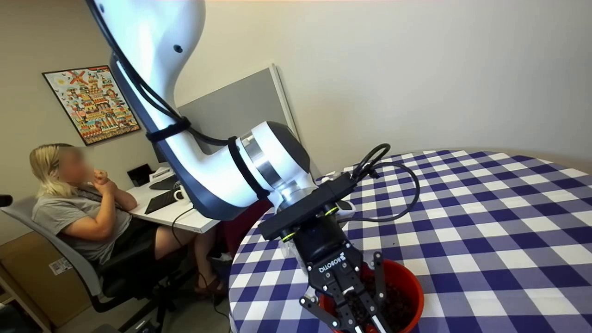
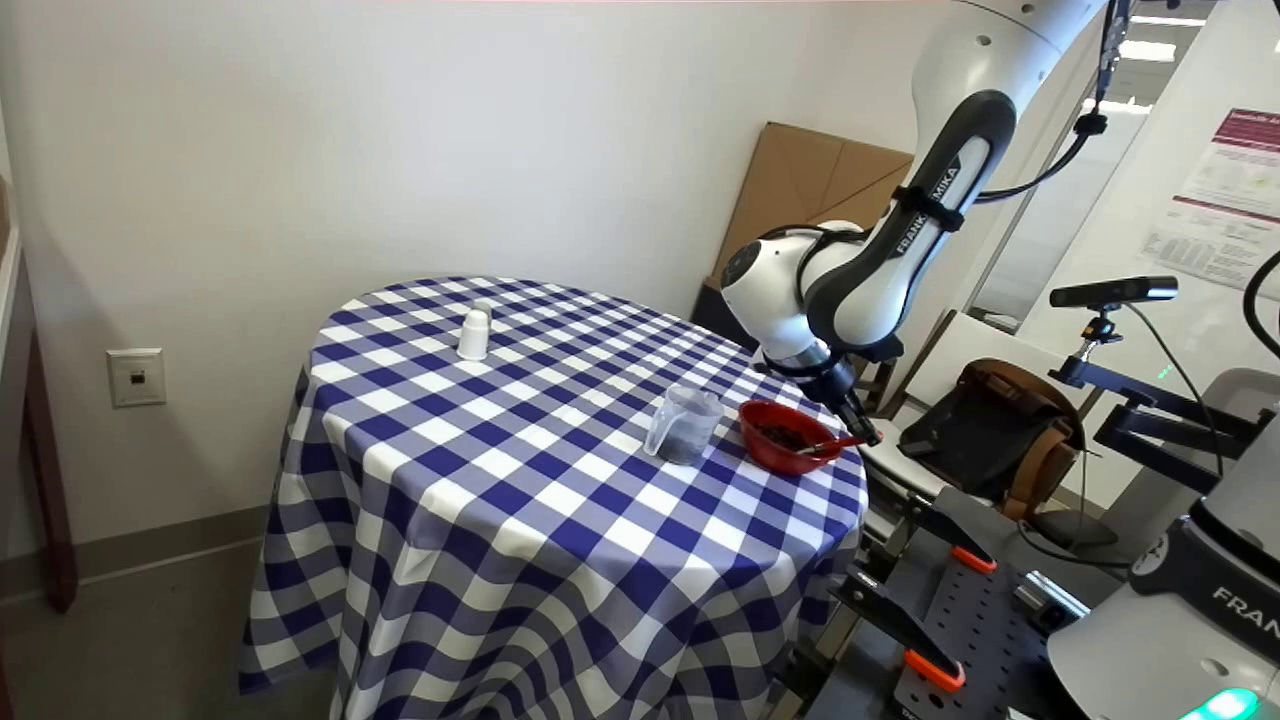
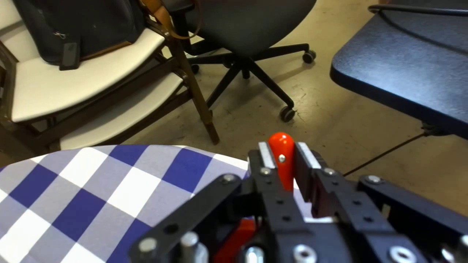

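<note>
My gripper is shut on a red handle [image 3: 281,147], whose rounded end shows between the fingertips in the wrist view. Exterior view 2 shows this handle [image 2: 840,443] slanting over the rim of a red bowl [image 2: 763,449], its other end toward the dark brown bits [image 2: 787,437] inside. What the handle ends in is hard to make out. The bowl sits near the table's edge on the robot's side. In exterior view 1 my gripper [image 1: 370,325] covers part of the bowl [image 1: 415,286], and its fingertips reach the bottom of the frame.
A clear measuring jug [image 2: 685,426] stands close beside the bowl. Farther off are white cups [image 2: 475,335]. Much of the checkered tablecloth [image 2: 528,408] is bare. Past the table edge are a wooden chair [image 3: 87,74] and an office chair [image 3: 245,26]. A person [image 1: 83,205] sits at a desk.
</note>
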